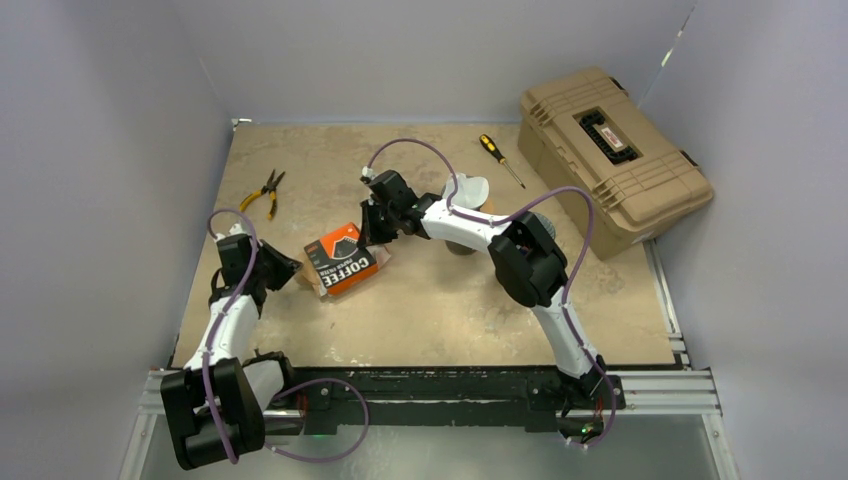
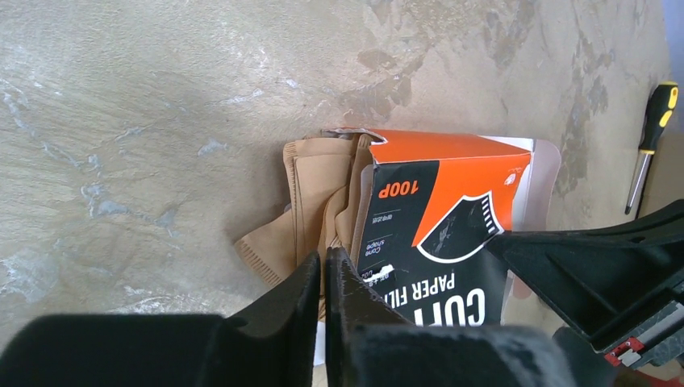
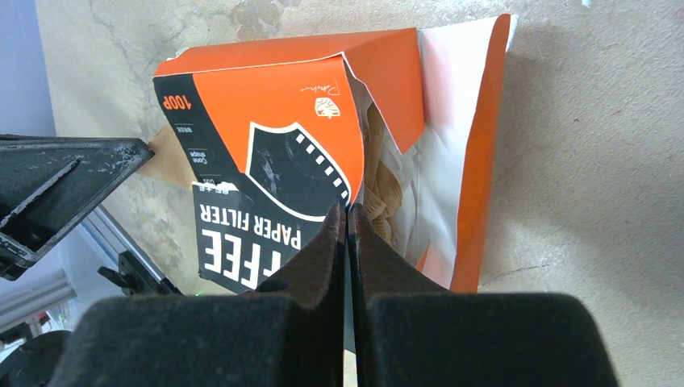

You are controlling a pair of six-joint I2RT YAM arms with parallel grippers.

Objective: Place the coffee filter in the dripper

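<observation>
An orange and black coffee filter box (image 1: 340,258) lies open on the table, brown paper filters (image 2: 314,185) poking out of its left end. My left gripper (image 1: 294,267) is at that end, its fingertips close together at the filters; whether they grip paper is unclear. My right gripper is shut at the box's other end, its tips on the edge of the open side. The dripper is not clearly identifiable; a white and tan object (image 1: 474,190) is partly hidden behind the right arm.
Yellow-handled pliers (image 1: 270,192) lie at the back left, a screwdriver (image 1: 495,152) at the back. A large tan case (image 1: 610,170) fills the back right. The front middle of the table is clear.
</observation>
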